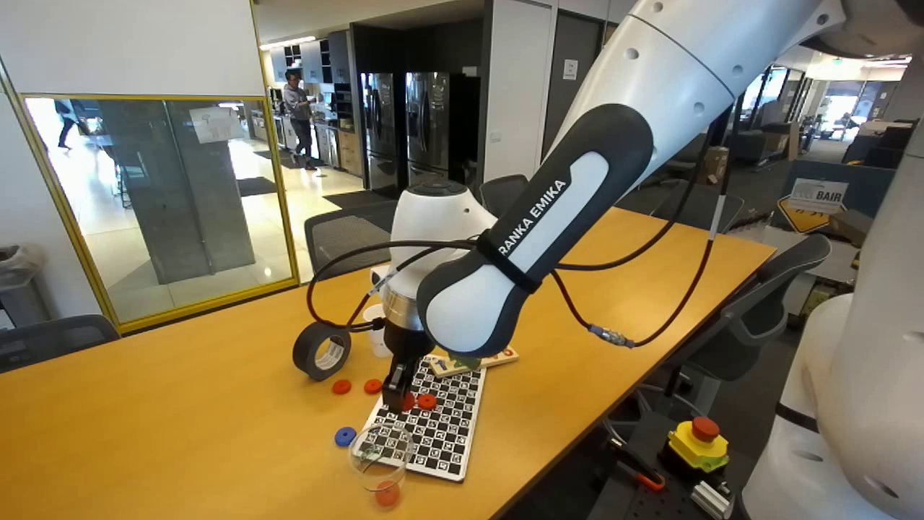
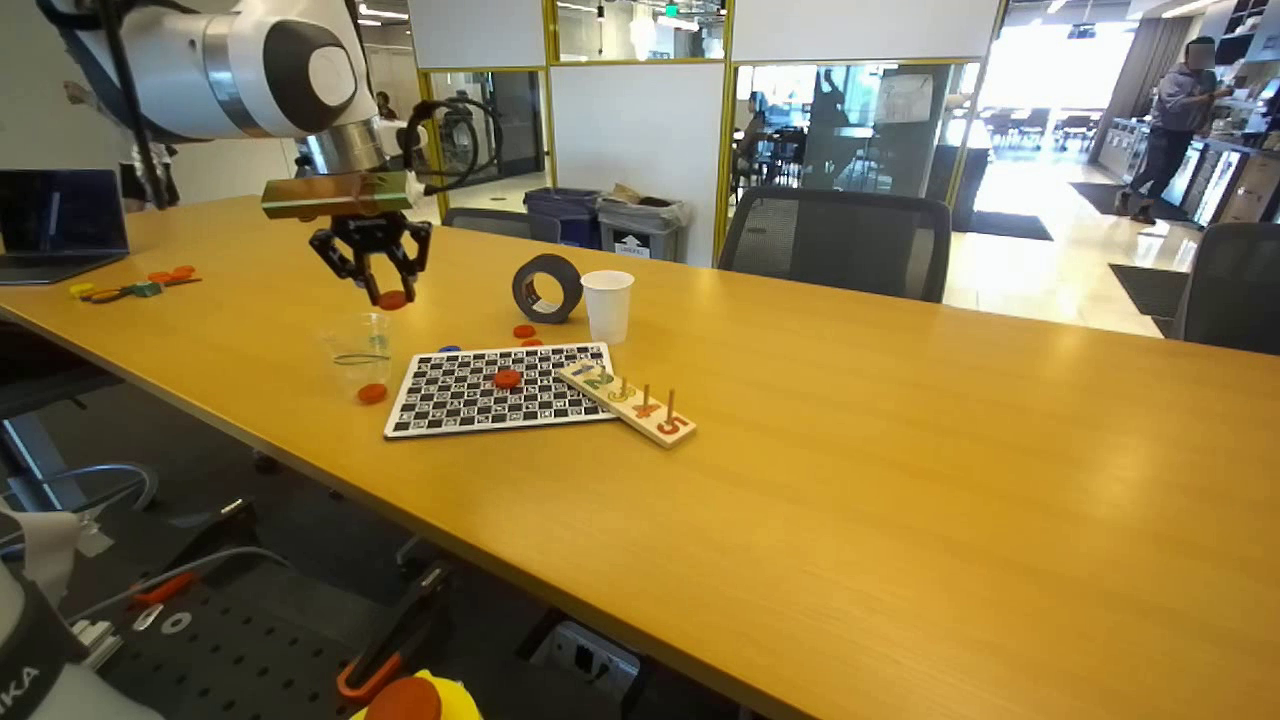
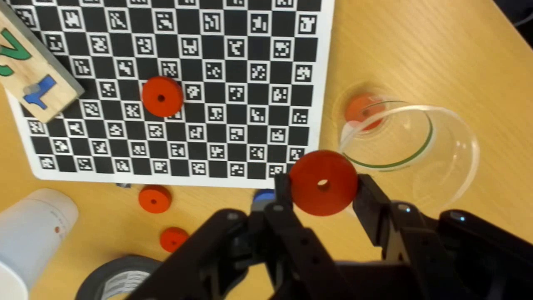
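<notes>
Between the fingertips of my gripper is a red disc (image 3: 320, 200) with a small hole; the fingers are shut on it. In exterior view 2 the gripper (image 2: 392, 298) hangs well above the table, over the clear cup's rim area. The clear cup (image 3: 472, 165) stands beside the checkered board (image 3: 322, 95), just right of the held disc in the wrist view. Another red disc (image 3: 363, 106) shows at the cup's base, seen through its side. One red disc (image 3: 163, 106) lies on the board.
Beyond the board lie two loose red discs (image 1: 341, 386) and a blue disc (image 1: 346, 437). A roll of black tape (image 1: 321, 351) and a white cup (image 2: 608, 306) stand there too. A wooden number board (image 2: 636, 408) with pegs overlaps the checkered board's edge.
</notes>
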